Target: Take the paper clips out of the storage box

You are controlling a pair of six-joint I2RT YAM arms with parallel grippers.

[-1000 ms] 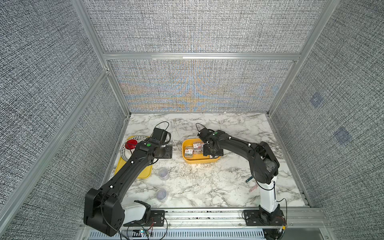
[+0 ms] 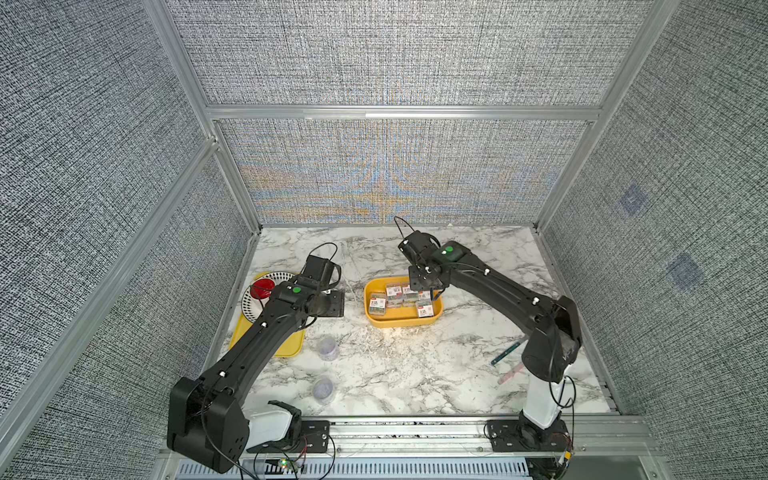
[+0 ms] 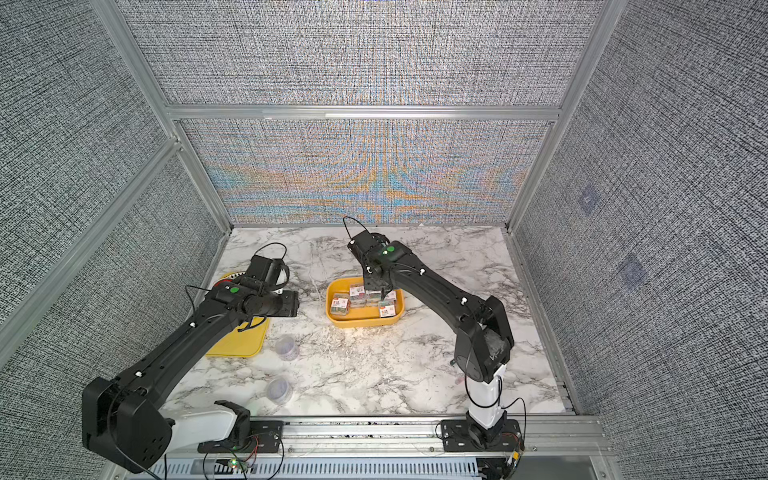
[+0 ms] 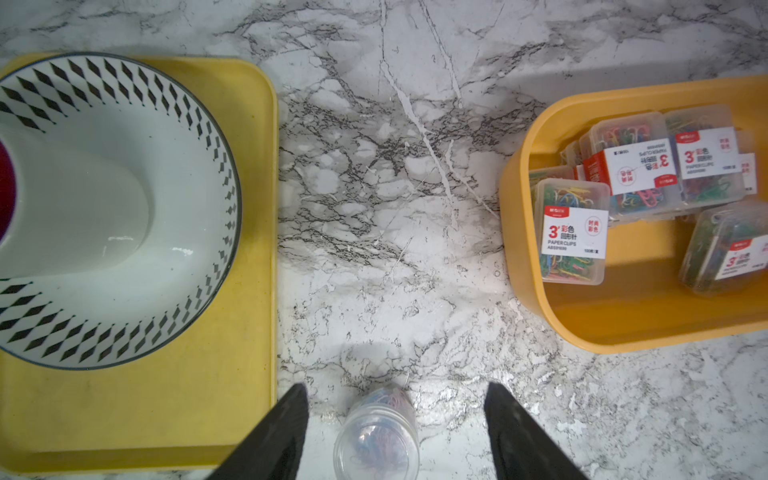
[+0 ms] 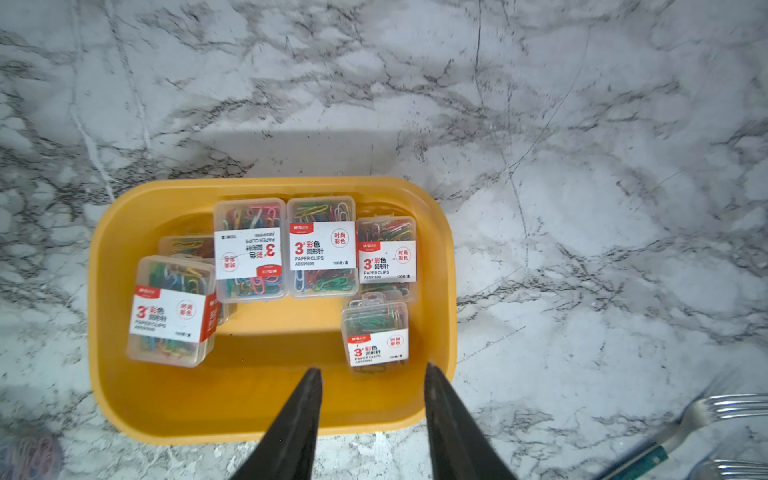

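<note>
Several clear boxes of coloured paper clips (image 5: pixel 321 240) lie inside the yellow storage box (image 5: pixel 240 400), some overlapping along its back and sides. My right gripper is over the box's front right, its two dark fingers apart in the wrist view, with a clip box (image 5: pixel 374 340) beyond them; whether anything is held between them is unclear. My left gripper hangs open left of the storage box, above a clear cup (image 4: pixel 376 448), nothing between its fingers.
A yellow tray (image 4: pixel 136 408) with a patterned bowl (image 4: pixel 184 224) stands at the left. Clear cups (image 2: pixel 323 390) stand at the front left. Cutlery (image 5: pixel 680 432) lies at the right. The back of the table is clear.
My right arm has risen from low in the storage box and shifted slightly back. My left arm has stayed in place.
</note>
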